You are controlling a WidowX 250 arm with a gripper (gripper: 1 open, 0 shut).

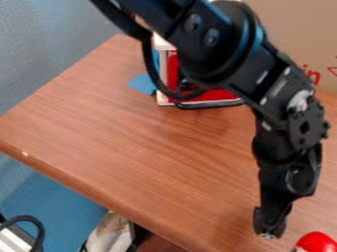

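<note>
My arm reaches down from the top of the camera view, with the gripper [271, 222] low at the right, just above the wooden table [112, 148]. Whether the gripper is open or shut is hard to tell. A red round object [316, 242] is at the bottom right, beside the gripper, partly cut off by the frame.
Behind the arm stands a red and white object [170, 69] on a blue item [142, 83]. A cardboard box [295, 30] fills the back right. The table's left half is clear; beyond its edge lies blue floor [66, 212] with some clutter.
</note>
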